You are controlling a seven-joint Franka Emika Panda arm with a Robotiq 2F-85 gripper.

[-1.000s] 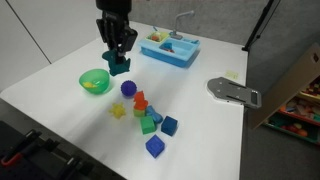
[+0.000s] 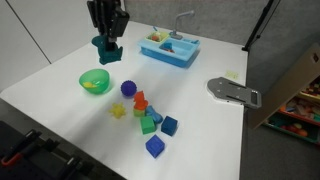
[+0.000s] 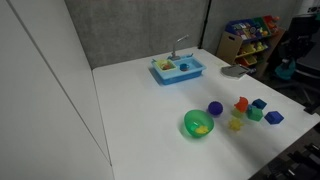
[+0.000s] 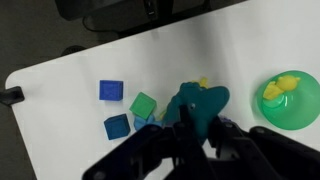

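Note:
A teal object (image 2: 107, 52) hangs high above the white table, with my gripper (image 2: 105, 40) shut on it. It looks like a toy dinosaur. In the wrist view the teal object (image 4: 207, 102) pokes out past the gripper and covers part of the table below. Its lower end is clear of the table. At the right edge of exterior view 2, a small teal patch (image 3: 285, 71) shows beneath the dark arm.
A green bowl (image 2: 95, 81) holds something yellow. Near it lie a purple ball (image 2: 129, 88), a yellow star (image 2: 118, 110) and several coloured blocks (image 2: 148, 125). Toward the back stand a blue toy sink (image 2: 168, 54) and a grey metal plate (image 2: 234, 93). Bare table spreads around them.
In exterior view 1 my gripper has risen and shifted left, carrying the teal object along. The things on the table have stayed in place.

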